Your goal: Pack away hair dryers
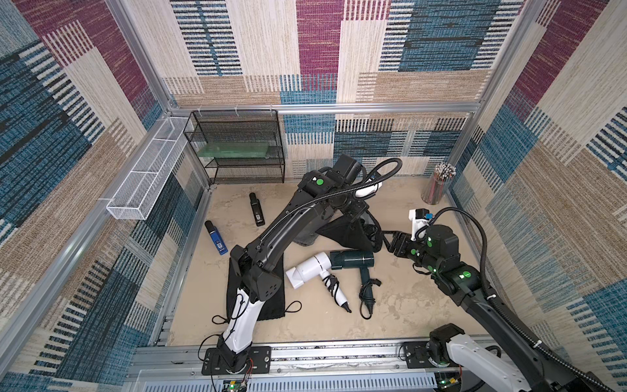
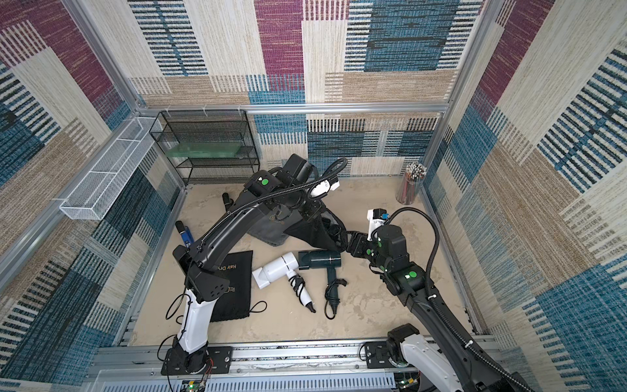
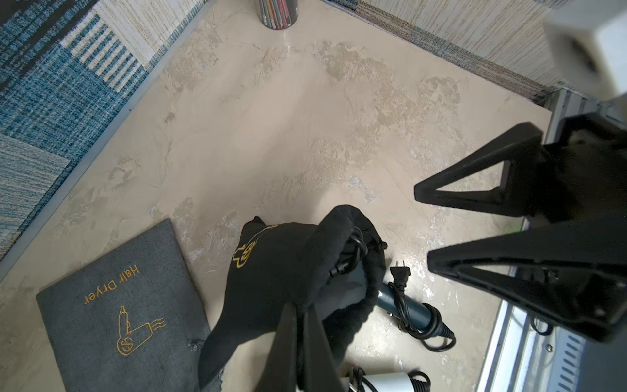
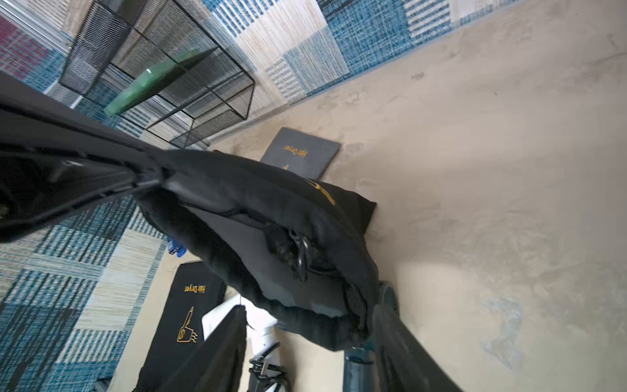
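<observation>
A black drawstring bag [image 3: 274, 274] with a yellow dryer emblem is raised at centre, its mouth showing cord inside; my left gripper is shut on its fabric. My right gripper stands open just in front of the bag's mouth. A white hair dryer [image 1: 307, 268] and a dark green one [image 1: 352, 259] lie with coiled cords on the table below. A grey Hair Dryer bag [image 3: 120, 307] lies flat behind the raised bag. Another black bag [image 2: 235, 287] lies at front left.
A wire rack [image 1: 235, 176] stands back left, a white basket [image 1: 143, 176] hangs on the left rail, a holder of sticks [image 1: 433, 189] stands back right. Blue [image 1: 215, 238] and black [image 1: 256, 209] devices lie at left. The right of the table is mostly clear.
</observation>
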